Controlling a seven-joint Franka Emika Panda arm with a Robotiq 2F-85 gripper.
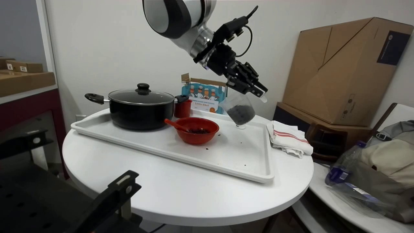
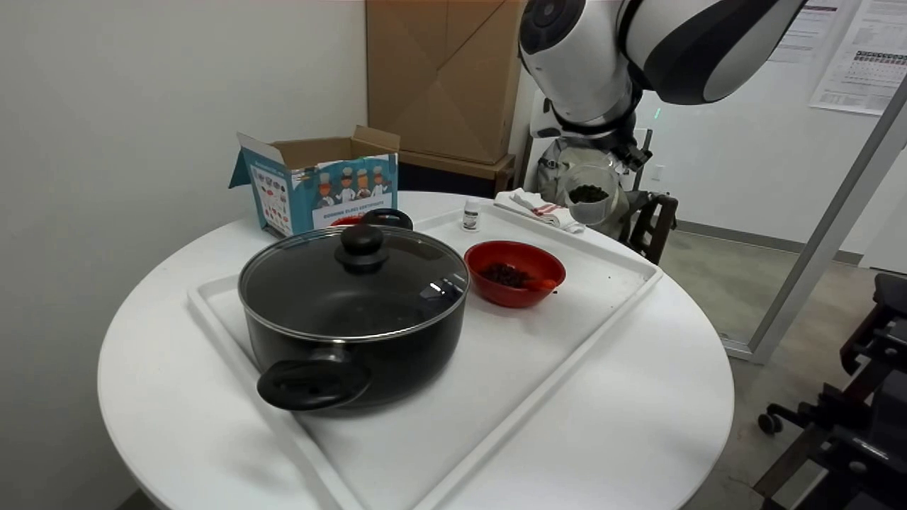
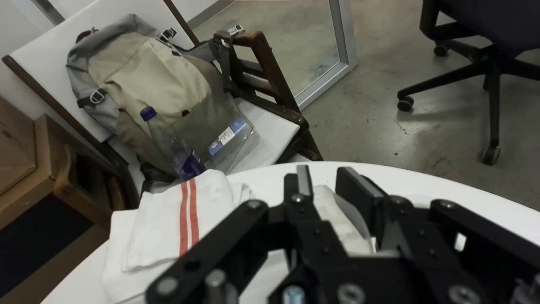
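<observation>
My gripper is shut on a clear cup, raised over the right part of the tray. Dark bits fill the cup's lower part, and it leans with its mouth toward the red bowl. The second exterior view also shows the cup with its dark contents. The bowl holds similar dark bits and a red spoon. In the wrist view the fingers stand close together around something pale, hard to make out.
On the white tray stand a lidded black pot, a red cup and a small white bottle. A folded towel lies beside it. An open toy box is behind. A few dark specks dot the tray.
</observation>
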